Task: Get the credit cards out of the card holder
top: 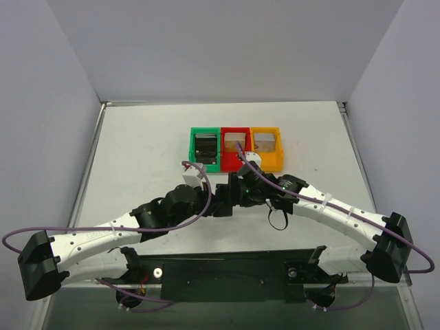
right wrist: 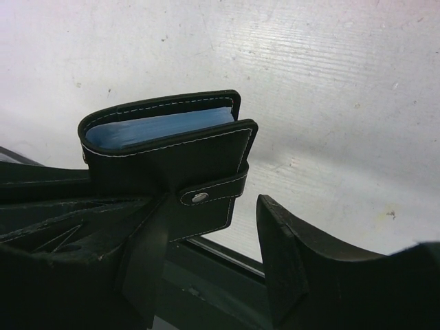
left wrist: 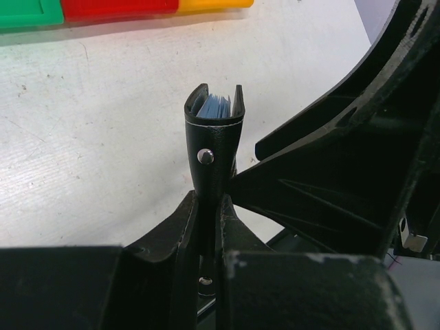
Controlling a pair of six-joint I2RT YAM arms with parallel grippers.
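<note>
A black leather card holder [left wrist: 214, 144] stands on edge in my left gripper, which is shut on it, as the left wrist view shows. Blue card sleeves [right wrist: 158, 128] show along its open top in the right wrist view, and a strap [right wrist: 213, 189] with a snap is on its side. My right gripper stands open beside and over the holder, its fingers apart. In the top view both grippers meet at the holder [top: 223, 206] near the middle of the table.
Behind the grippers sit three bins: green [top: 194, 146], red [top: 235, 161] and orange [top: 273, 161]. The white table [top: 130, 151] is clear at the sides.
</note>
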